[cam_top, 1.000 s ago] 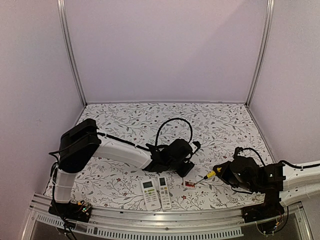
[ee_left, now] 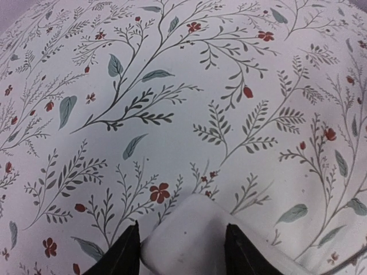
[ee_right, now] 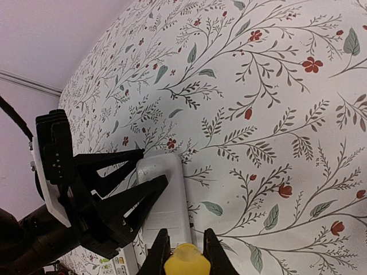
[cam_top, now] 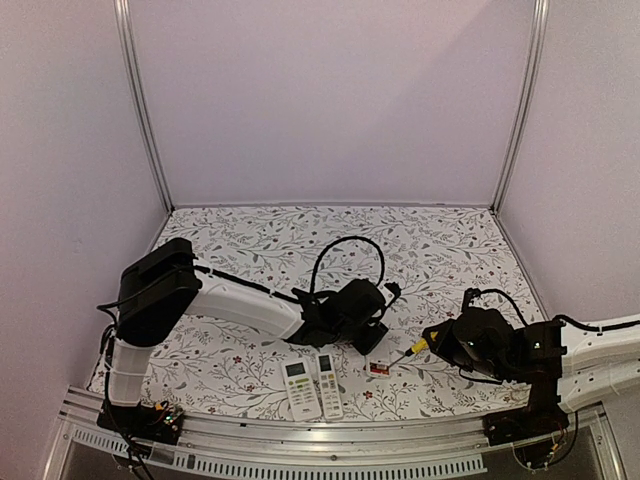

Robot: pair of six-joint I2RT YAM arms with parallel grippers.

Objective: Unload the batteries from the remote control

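A white remote control lies back up beneath my left gripper. Red batteries show in its near end in the top view. In the left wrist view the left fingers stand apart, with the remote's rounded end showing between them; whether they touch it I cannot tell. My right gripper is shut on the yellow handle of a screwdriver. Its thin shaft points down left to the batteries. In the right wrist view the handle hides the tip.
Two more white remotes, a wide one and a narrow one, lie face up left of the batteries, near the table's front rail. Behind the arms the flowered tabletop is clear.
The right gripper and screwdriver have shifted slightly left and up in the top view, with the shaft still at the batteries. The left arm looks still.
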